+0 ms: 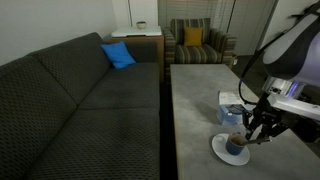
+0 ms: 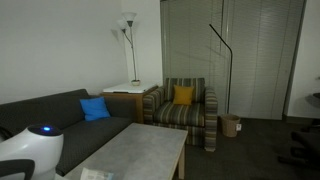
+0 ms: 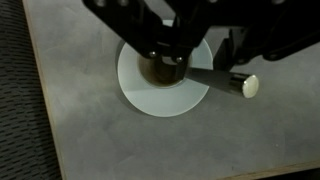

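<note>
A blue cup [image 1: 236, 144] sits on a white saucer [image 1: 222, 153] near the table's front. In the wrist view the brown inside of the cup [image 3: 155, 72] shows partly behind my dark gripper. A utensil with a flat handle [image 3: 212, 78] and a pale metallic end leans out of the cup to the right. From the first exterior view, my gripper [image 1: 258, 131] hangs just right of the cup, close by the handle. Whether the fingers touch the handle is hidden, and their gap is too dark to judge.
Behind the cup stands a light blue box-like object [image 1: 230, 114] on the grey table [image 1: 198, 90]. A dark sofa [image 1: 80, 110] runs along the left. The table's far half is clear, with a striped armchair [image 2: 184, 108] beyond it.
</note>
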